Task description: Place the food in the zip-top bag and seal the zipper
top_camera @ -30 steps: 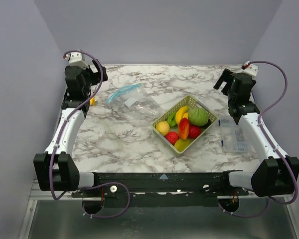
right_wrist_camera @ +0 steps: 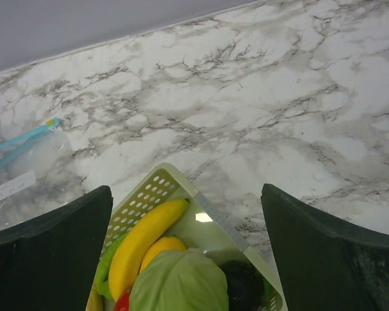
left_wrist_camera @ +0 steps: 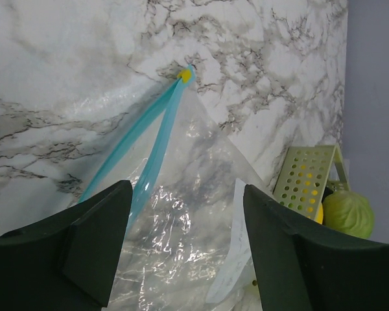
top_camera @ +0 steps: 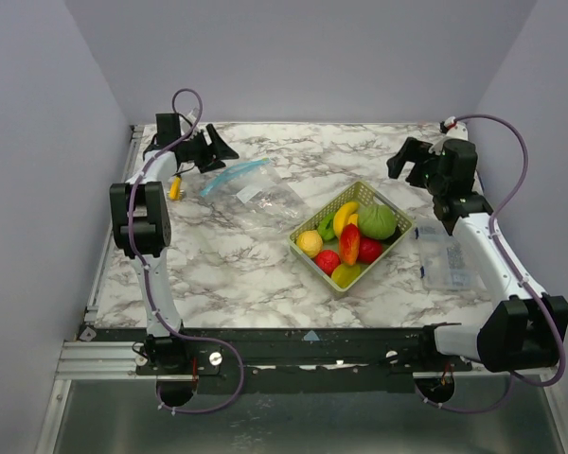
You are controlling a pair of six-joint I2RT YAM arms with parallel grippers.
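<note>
A clear zip bag (top_camera: 265, 199) with a blue zipper strip lies flat left of centre on the marble table, a white label on it. Its zipper strip (left_wrist_camera: 157, 142) spreads into two blue bands, with a yellow slider (left_wrist_camera: 185, 76) at the far end. My left gripper (top_camera: 218, 153) hovers near the zipper edge, fingers apart and nothing between them. Toy food fills a green basket (top_camera: 312, 268): a banana (right_wrist_camera: 142, 243), a cabbage (right_wrist_camera: 179, 285), a red pepper (top_camera: 349, 245) and more. Above the table at the back right, my right gripper (top_camera: 404, 159) is open and empty.
Another clear bag (top_camera: 447, 260) lies flat at the right, beneath the right arm. A yellow-handled tool (top_camera: 175, 187) rests at the left edge beside the left arm. The back middle and front left of the table are bare.
The left arm has reached forward and right, bringing its gripper lower and closer to the bag's zipper; its fingers have narrowed. The right gripper has shifted slightly left. Bag and basket have stayed put.
</note>
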